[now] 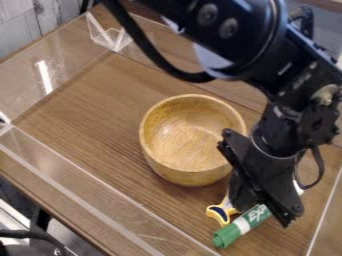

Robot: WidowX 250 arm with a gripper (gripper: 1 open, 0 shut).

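Note:
The black gripper point(243, 192) is low at the right of the camera view, just over a green cylindrical object point(237, 227) and a small yellow-and-white object point(218, 213). Its fingertips are largely hidden by its own body, and whether anything lies between them cannot be seen. A yellow bowl point(179, 135) sits on the wooden surface just left of the gripper.
The wooden table point(83, 115) is clear to the left of the bowl. A clear plastic bracket point(110, 34) stands at the back left edge. The table's front edge runs along the lower left.

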